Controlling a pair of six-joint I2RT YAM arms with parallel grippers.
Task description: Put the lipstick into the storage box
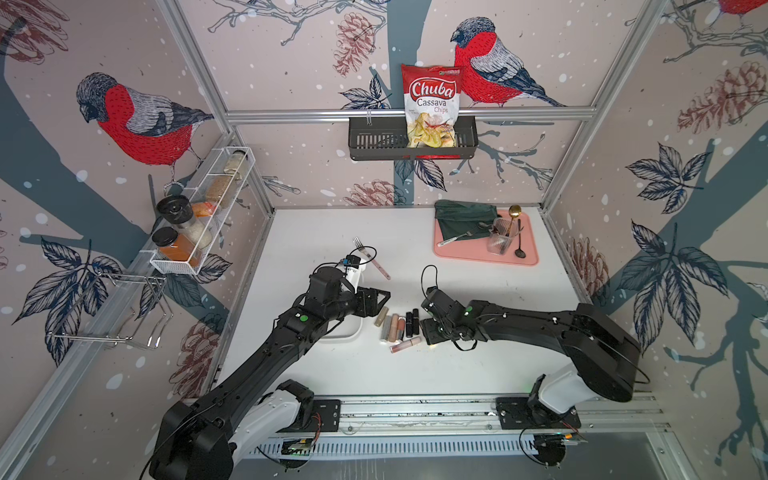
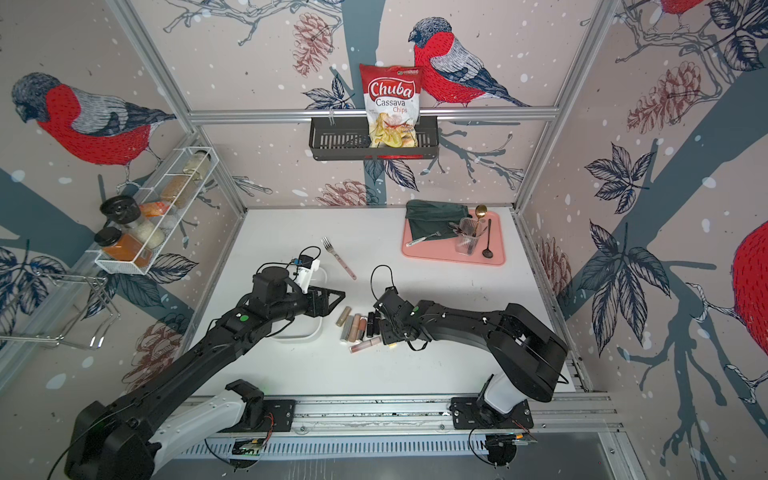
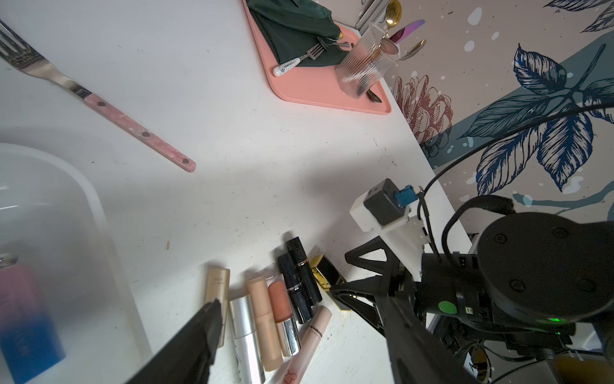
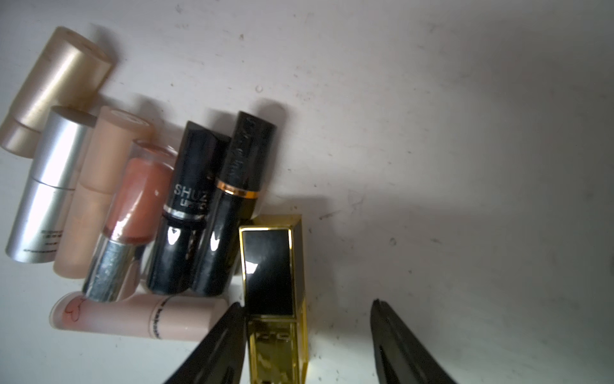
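A gold-and-black boxy lipstick (image 4: 268, 272) lies at the right end of a row of lipsticks and tubes (image 4: 131, 192). My right gripper is open low around it, left finger close against it, a gap on the right. My left gripper hangs open above the other tubes, nothing between its fingers. The white translucent storage box (image 3: 108, 249) stands to the left, partly under the left arm in the top views, with a pink-and-blue item (image 3: 28, 320) inside.
A fork (image 3: 134, 124) lies behind the box. A pink tray (image 1: 464, 252) with a cloth and cutlery cup is at the back right. A rack with jars hangs on the left wall. The table's middle back is clear.
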